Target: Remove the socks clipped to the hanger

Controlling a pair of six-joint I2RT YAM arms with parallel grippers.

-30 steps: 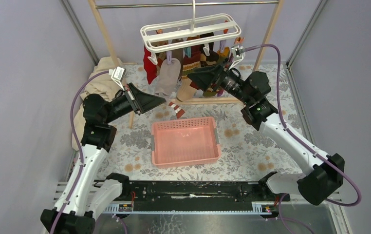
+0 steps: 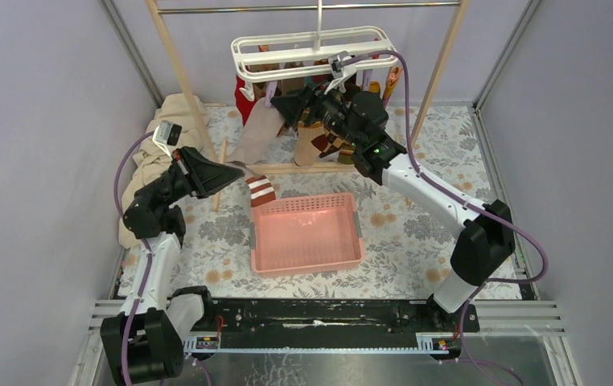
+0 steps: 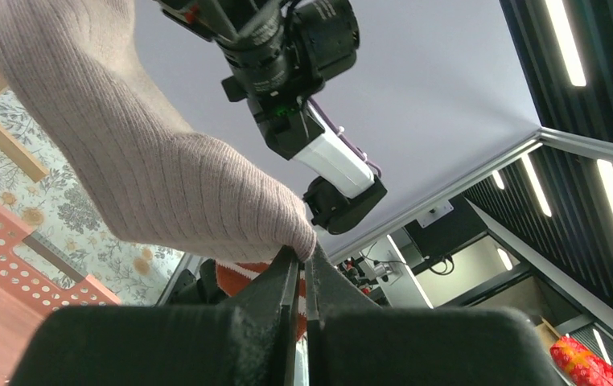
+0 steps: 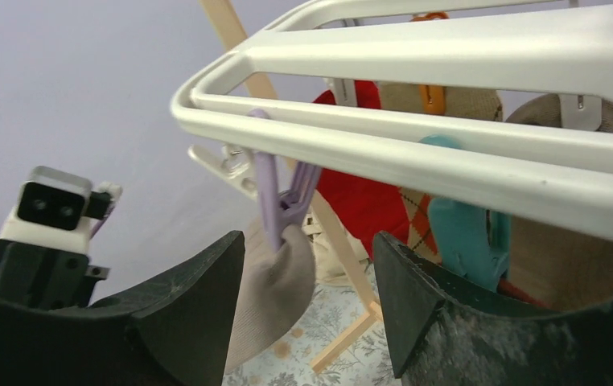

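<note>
A beige ribbed sock (image 2: 253, 137) with a red-striped end hangs from a lilac clip (image 4: 271, 193) on the white hanger (image 2: 314, 55). My left gripper (image 2: 231, 167) is shut on it, pulling it toward the left front; the sock fills much of the left wrist view (image 3: 174, 177). My right gripper stands open just below and in front of the lilac clip, the sock behind its left finger. Other socks, red (image 4: 359, 185) and brown among them, hang under the hanger.
A pink basket (image 2: 306, 241) stands on the floral surface below. Beige cloth (image 2: 142, 189) lies at the left beside the wooden frame. The front right of the surface is clear.
My left gripper has moved left with the sock end, drawing it outward. My right arm has moved back and left toward the clip.
</note>
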